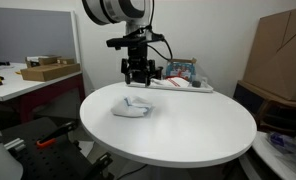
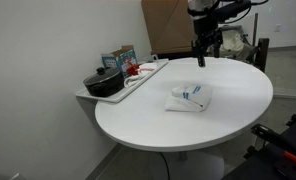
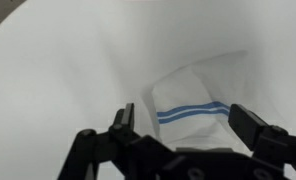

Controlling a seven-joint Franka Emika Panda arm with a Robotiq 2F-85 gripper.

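Observation:
A white cloth (image 1: 133, 107) with blue stripes lies rumpled on the round white table (image 1: 193, 130), partly folded over itself. Above and slightly behind it hangs my gripper (image 1: 139, 80), pointing down, with clear air between it and the cloth. In the second exterior view the gripper (image 2: 209, 61) is over the table beyond the cloth (image 2: 190, 96). From the wrist, the cloth (image 3: 193, 105) shows ahead between the two widely parted fingertips, its near part hidden by the gripper. The fingers stand open and empty.
On a white tray (image 2: 116, 94) at the table's edge stand a black pot (image 2: 104, 82), a colourful box (image 2: 119, 61) and a red-and-white cloth (image 2: 142, 72). The rest of the tabletop is bare. Cardboard boxes (image 1: 50, 69) sit on a side table.

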